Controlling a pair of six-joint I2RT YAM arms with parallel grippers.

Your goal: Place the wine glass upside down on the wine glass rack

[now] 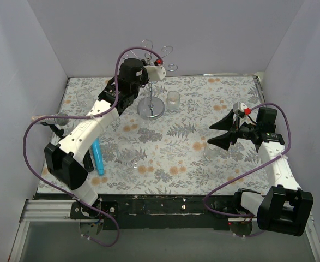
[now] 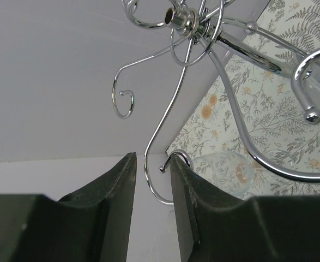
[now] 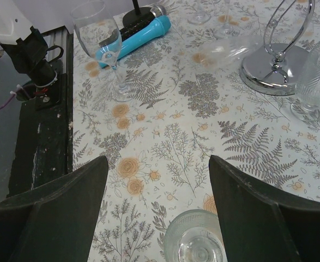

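Observation:
My left gripper is parted by a narrow gap with no glass in it, up among the curled arms of the metal wine glass rack (image 2: 241, 117). One hook of the rack curls right by its fingertips. In the right wrist view, a blurred, clear wine glass (image 3: 228, 53) lies sideways beside the rack's round base, away from the hooks; whether it touches the table I cannot tell. In the top view the left arm covers part of the rack. My right gripper (image 1: 215, 135) stands wide open at the right, above a clear glass (image 3: 195, 240).
A stemmed glass (image 3: 102, 41) stands near the front left, beside a blue microphone (image 3: 140, 38). A clear tumbler (image 1: 173, 99) is just right of the rack base (image 1: 151, 108). Other clear glasses are at the back left. The table's middle is mostly bare.

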